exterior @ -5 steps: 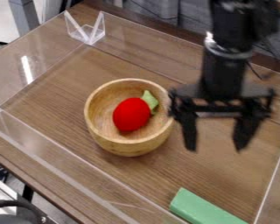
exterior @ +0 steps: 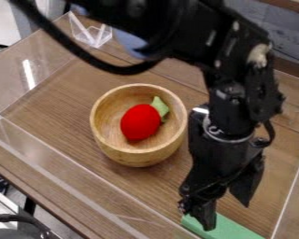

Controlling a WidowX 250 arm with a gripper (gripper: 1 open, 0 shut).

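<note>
My black gripper [exterior: 217, 201] hangs low at the right, its open fingers just over the near end of a green block [exterior: 230, 230] at the bottom edge, which it partly covers. Left of the arm, a wooden bowl [exterior: 109, 147] holds a red round object [exterior: 139, 122] with a green piece [exterior: 161, 106] beside it.
The wooden table [exterior: 55, 107] is clear at the left of the bowl. A clear plastic piece [exterior: 90, 33] lies at the top left, and a bluish object partly shows behind the arm at the top.
</note>
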